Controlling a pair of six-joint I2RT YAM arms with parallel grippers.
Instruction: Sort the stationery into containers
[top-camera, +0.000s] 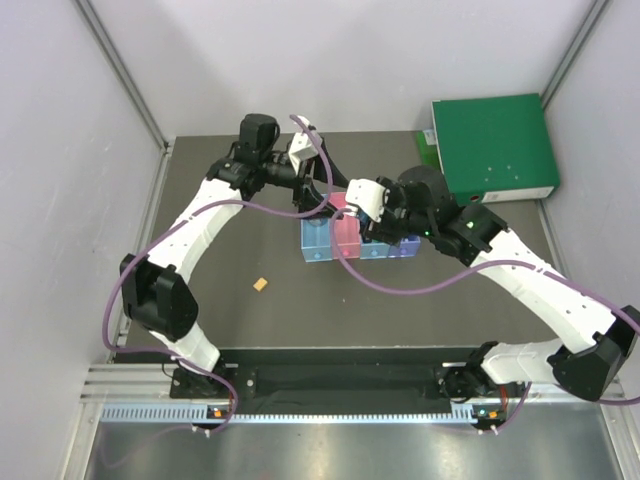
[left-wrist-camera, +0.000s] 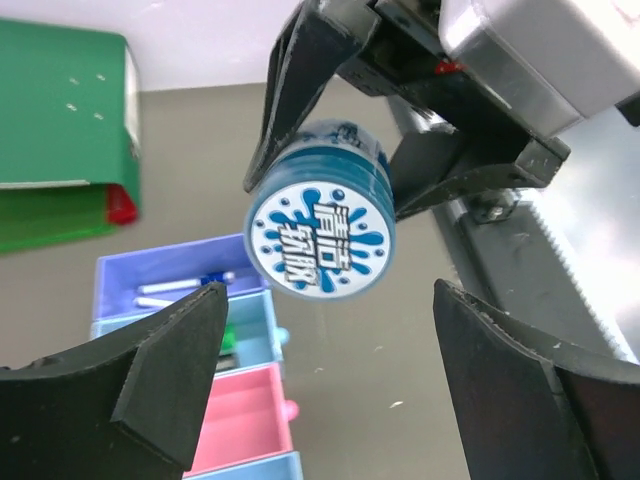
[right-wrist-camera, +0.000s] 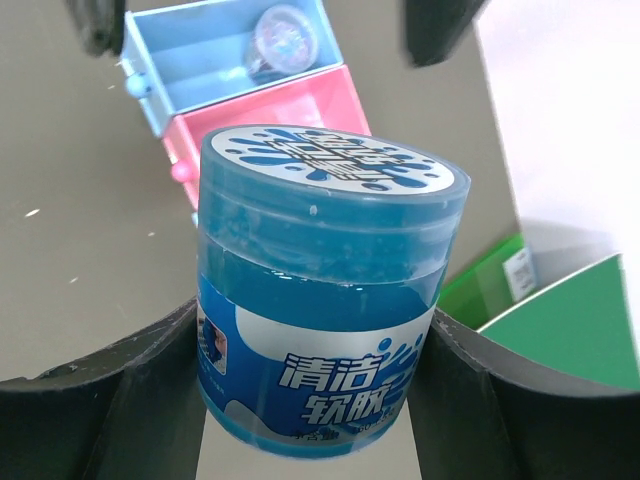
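Observation:
A blue jar of cleaning gel with a printed lid (right-wrist-camera: 320, 330) is held between the fingers of my right gripper, seen close up in the right wrist view. My left gripper stands open, its fingers apart facing that jar with nothing between them. Both grippers hang over the divided organizer, whose pink compartment (left-wrist-camera: 240, 420) is empty. A clear round item lies in a light-blue compartment (right-wrist-camera: 215, 70); pens lie in the purple compartment (left-wrist-camera: 140, 275), and green and dark items in another.
A green box (top-camera: 490, 145) stands at the back right. A small yellow pad (top-camera: 260, 283) lies alone on the left part of the grey table, where there is free room.

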